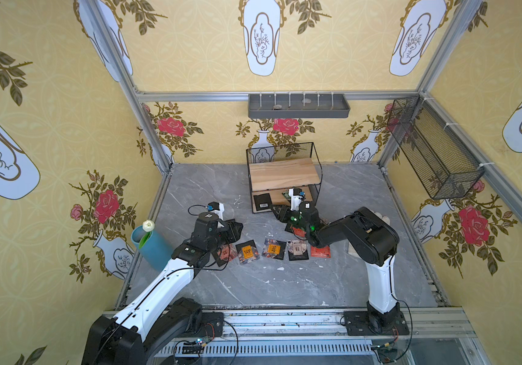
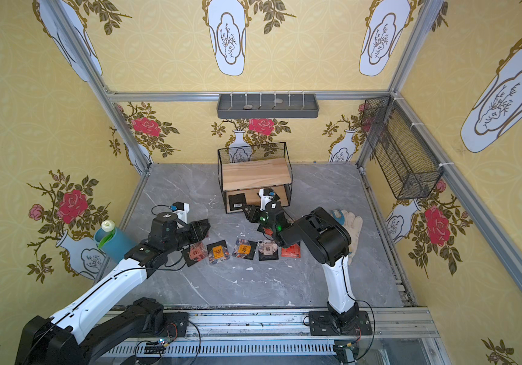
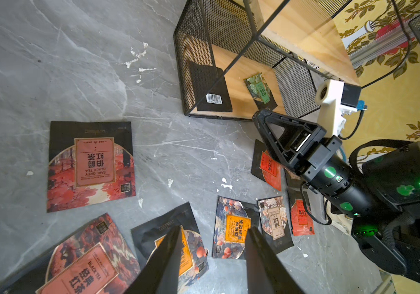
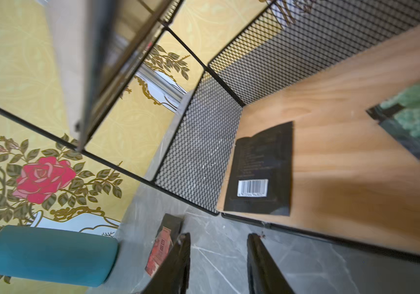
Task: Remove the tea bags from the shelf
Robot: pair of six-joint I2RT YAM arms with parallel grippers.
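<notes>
The two-level wire shelf (image 1: 283, 170) holds two tea bags on its lower board: a black one with a barcode (image 4: 258, 169) at the left and a green one (image 3: 261, 91) farther right. My right gripper is at the shelf's front, below the black bag in its wrist view, fingers apart with nothing between. My left gripper hangs left of it over the loose bags, fingers apart and empty. Several tea bags lie on the marble table, including an Earl Grey bag (image 3: 90, 166) and an orange-label one (image 3: 232, 227).
A blue cylindrical container (image 1: 154, 249) stands at the left. A glove (image 2: 351, 234) lies at the right, partly behind my right arm. A grey wall tray (image 1: 297, 106) and a wire basket (image 1: 434, 146) hang above. The table beside the shelf is clear.
</notes>
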